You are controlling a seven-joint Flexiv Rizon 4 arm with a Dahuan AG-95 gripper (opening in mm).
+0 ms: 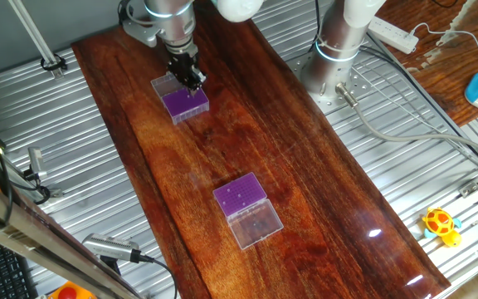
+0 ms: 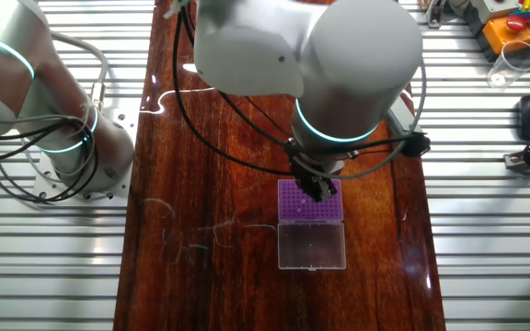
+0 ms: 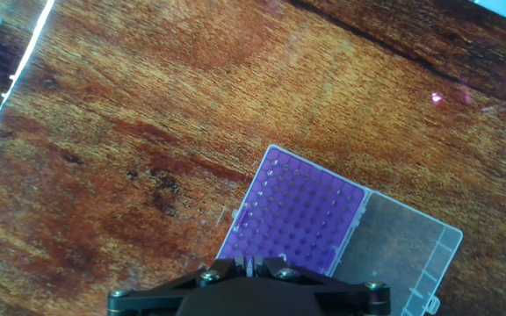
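Two open boxes with purple perforated racks and clear lids lie on the wooden table. The far box (image 1: 187, 101) is at the upper end in exterior view 1. My gripper (image 1: 196, 83) is over its rack, partly covering it. From exterior view 2, the gripper (image 2: 318, 190) hangs at the same purple rack (image 2: 300, 204), its clear lid (image 2: 312, 246) folded flat towards the camera. At the bottom of the wrist view, the tips of the gripper stand close together at the rack's edge (image 3: 301, 206); anything tiny between them is too small to make out. The second box (image 1: 241, 194) lies nearer, apart from the gripper, with a few pale specks in its rack.
Bare wooden table (image 1: 322, 208) surrounds both boxes. A robot base (image 1: 329, 71) stands beside the table. A camera device (image 1: 113, 247) with a cable is near the left edge. A toy turtle (image 1: 440, 223) sits off the table at right.
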